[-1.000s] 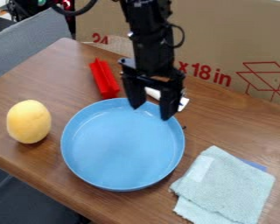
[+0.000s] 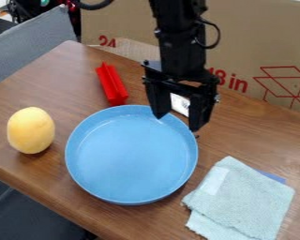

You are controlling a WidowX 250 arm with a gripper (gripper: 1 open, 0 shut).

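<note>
My black gripper (image 2: 178,111) is open above the back right rim of a round blue plate (image 2: 130,155), with a white object partly visible behind it. A red object (image 2: 112,83) lies behind the plate to the left. A yellow egg-shaped object (image 2: 31,130) stands left of the plate. A folded pale cloth (image 2: 240,202), with a blue edge showing, lies at the plate's right.
The wooden table (image 2: 40,86) is clear at the back, right of my gripper. A cardboard panel (image 2: 259,61) stands along the back. A grey chair or cushion lies beyond the left edge.
My arm has shifted right over the last second, with the gripper now a little right of where it was. The objects on the table have not visibly moved.
</note>
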